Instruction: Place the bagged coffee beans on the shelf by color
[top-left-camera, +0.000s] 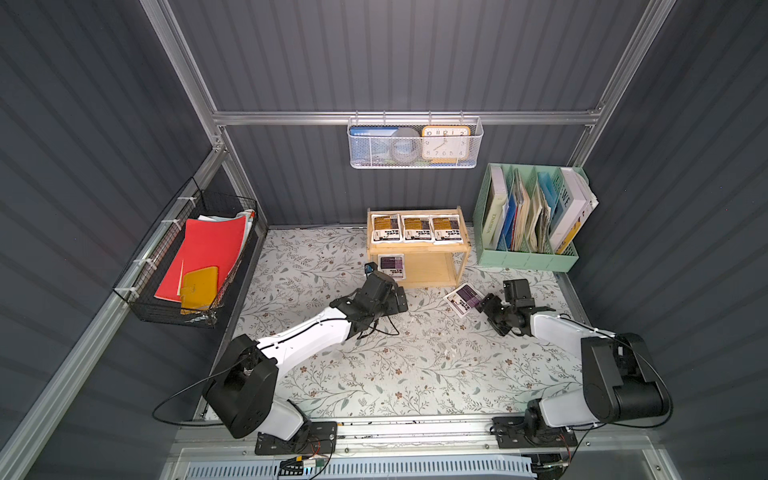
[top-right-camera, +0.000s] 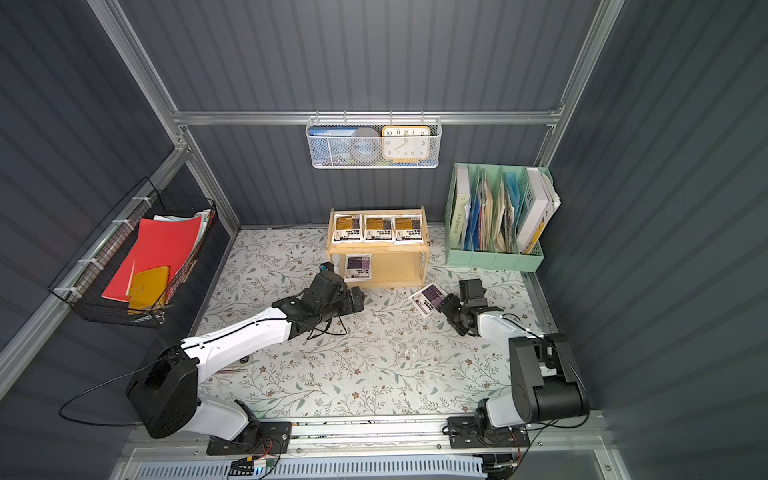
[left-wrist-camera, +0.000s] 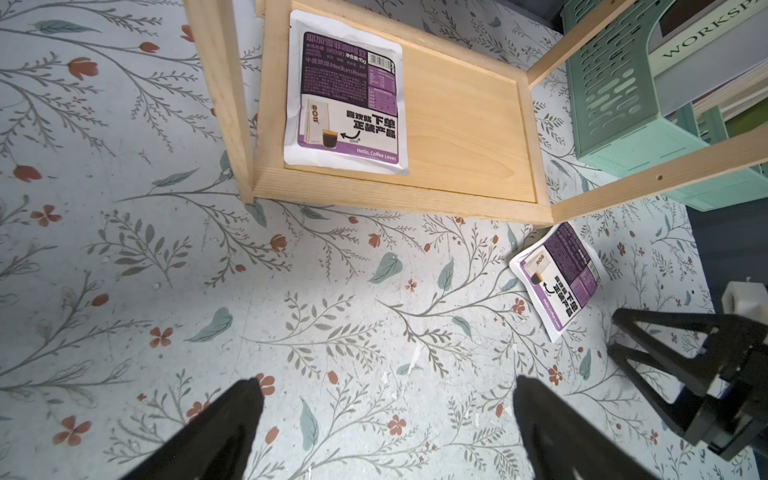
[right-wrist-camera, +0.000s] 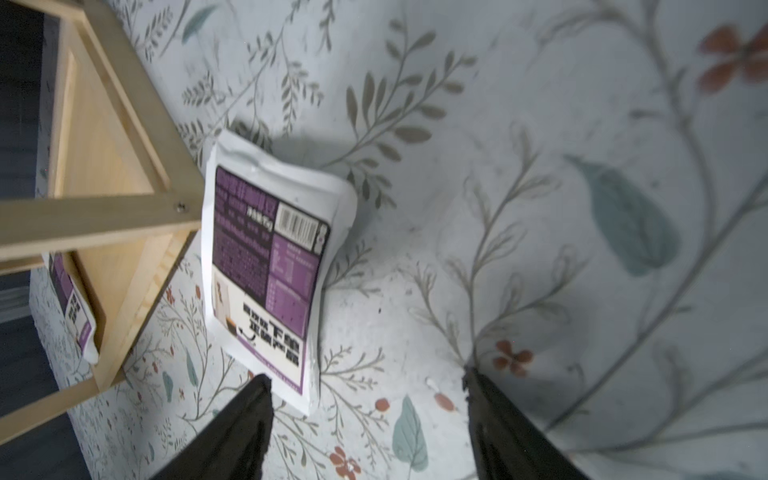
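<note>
Three yellow-labelled coffee bags (top-left-camera: 417, 229) lie in a row on the top tier of the wooden shelf (top-left-camera: 432, 270). On its lower tier a purple-labelled bag (left-wrist-camera: 345, 96) rests at the left end; the space to its right is bare. Another purple bag (right-wrist-camera: 268, 272) lies tilted on the table by the shelf's front right corner. My right gripper is open just right of this loose bag, apart from it, nothing between its fingers. In front of the shelf's left part, my left gripper stands open and empty.
A green file holder (top-left-camera: 524, 260) stands right of the shelf. The black wire basket (top-left-camera: 172, 308) is at the left wall, and a white mesh basket (top-left-camera: 372, 152) hangs at the back. Patterned table (top-left-camera: 432, 368) between the arms is clear.
</note>
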